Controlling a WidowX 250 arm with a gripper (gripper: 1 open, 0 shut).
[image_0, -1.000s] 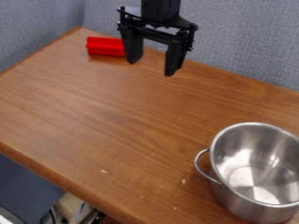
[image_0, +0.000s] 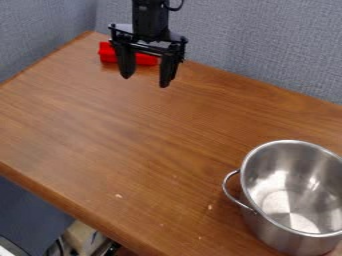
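My black gripper (image_0: 147, 72) hangs open at the upper middle of the camera view, its two fingers pointing down over the back of the wooden table. A red object (image_0: 110, 53) lies at the back left, partly hidden behind the gripper; whether it sits between the fingers in depth I cannot tell.
A large steel pot (image_0: 294, 190) with a side handle stands at the front right of the table. The middle and left of the tabletop are clear. Padded grey walls (image_0: 267, 50) border the back and left, and the table's edge runs along the lower left.
The gripper has moved left across the back of the table, now in front of the red object and covering part of it. The pot has stayed in place.
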